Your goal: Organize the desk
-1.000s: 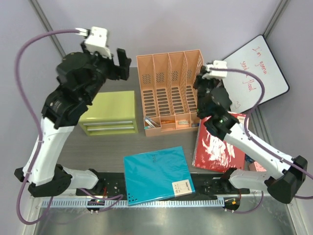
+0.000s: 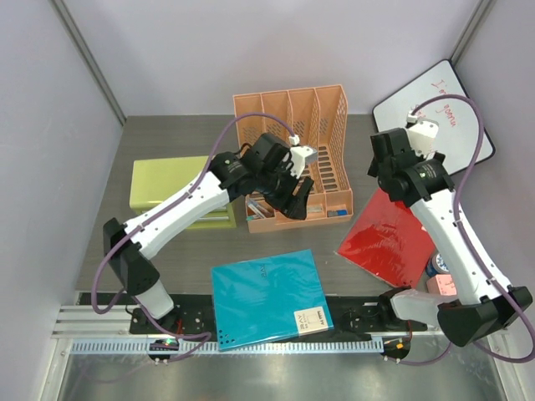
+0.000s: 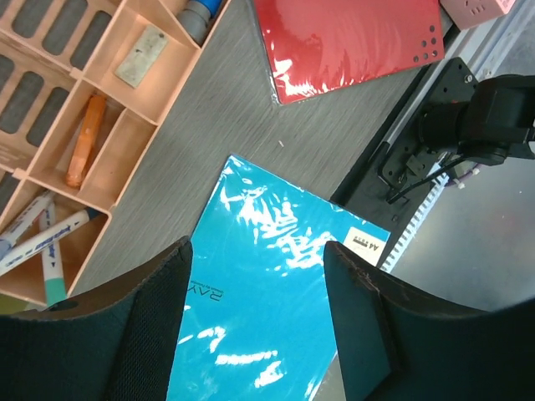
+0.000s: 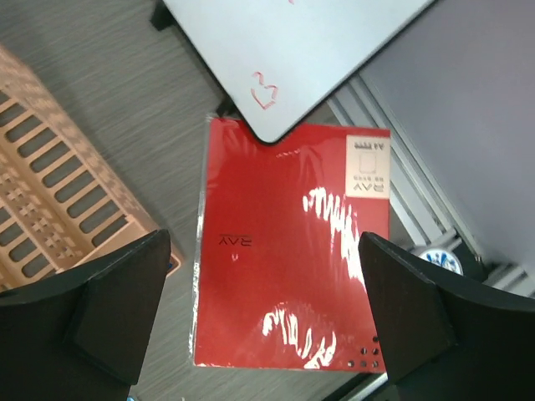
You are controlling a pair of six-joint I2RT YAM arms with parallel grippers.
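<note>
An orange organizer (image 2: 292, 142) holds markers and an eraser in its front compartments. A teal folder (image 2: 269, 292) lies at the front centre, a red folder (image 2: 380, 246) at the right. My left gripper (image 2: 297, 200) hangs over the organizer's front, its fingers apart with nothing between them; in the left wrist view the teal folder shows below them. My right gripper is open above the red folder, near a whiteboard (image 2: 435, 117) with red writing.
A green drawer unit (image 2: 167, 175) stands at the back left. A pink block (image 2: 441, 284) and a round object (image 4: 441, 261) sit at the right edge. Grey desk is bare around the teal folder's left and right.
My left arm has swung right and down from the upper left to the organizer's front. My right arm has moved right, from beside the organizer toward the whiteboard and red folder.
</note>
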